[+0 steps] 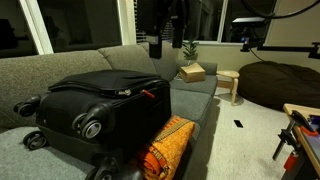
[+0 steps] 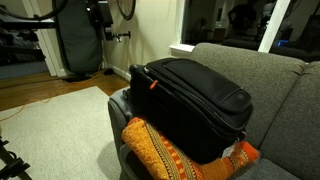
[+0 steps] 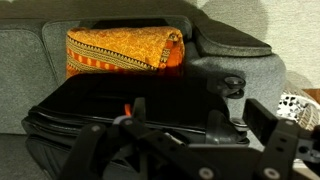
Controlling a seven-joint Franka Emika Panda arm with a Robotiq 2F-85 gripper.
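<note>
A black soft-sided suitcase lies on its side on the grey couch, its wheels toward the near left and a small red tag on top. Above its far end hangs my gripper, open with nothing between its fingers. In the wrist view, the gripper spans the dark suitcase below, with clear height between them. An orange patterned cloth lies beside the suitcase along the seat's front edge; exterior view 2 also shows this cloth against its lower side.
Behind the suitcase rises the couch backrest. A cardboard box with a plant sits farther along the couch, near a round wooden stool. A wooden table stands at the right, across open carpet.
</note>
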